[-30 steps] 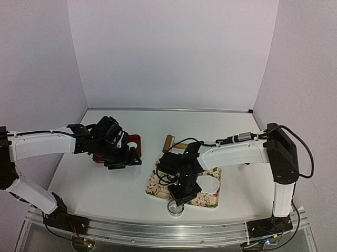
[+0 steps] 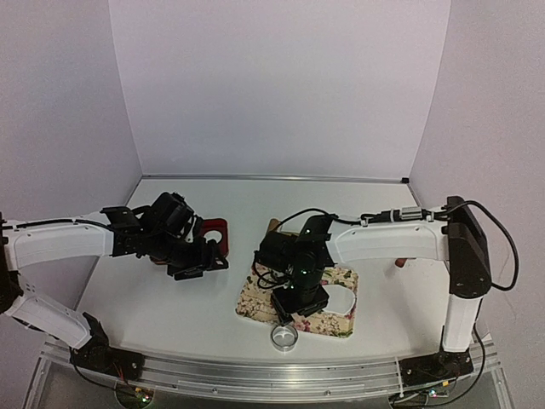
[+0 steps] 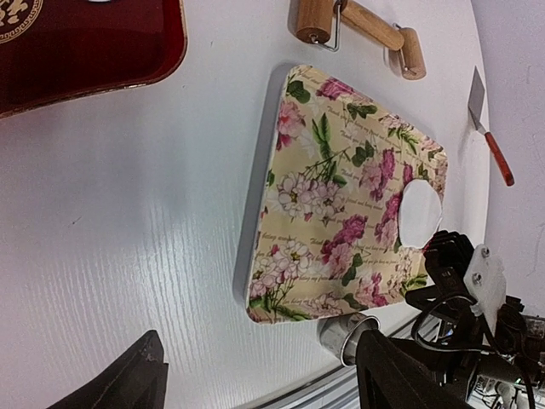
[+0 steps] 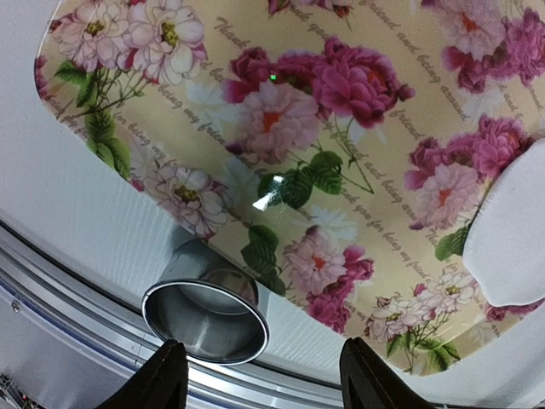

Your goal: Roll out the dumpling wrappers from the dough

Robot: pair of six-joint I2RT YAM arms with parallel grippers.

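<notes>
A flat round white dough wrapper [image 3: 419, 213] lies on the right part of the floral board [image 3: 324, 196]. A steel cup [image 2: 283, 337] stands at the board's front edge. My right gripper [image 2: 294, 311] hangs over the board's front, near the cup; in the right wrist view its fingers [image 4: 162, 379] are apart, with nothing between them and the cup just beyond. My left gripper [image 2: 200, 268] hovers left of the board; its fingers [image 3: 128, 379] are apart over bare table, with nothing between them.
A red tray [image 3: 94, 60] sits at the back left. A wooden rolling pin [image 3: 316, 17] lies behind the board, and a red-handled scraper [image 3: 498, 158] lies to its right. Bare table is left of the board.
My right arm moved back over the board. My left arm has barely moved. The board and cup have stayed put.
</notes>
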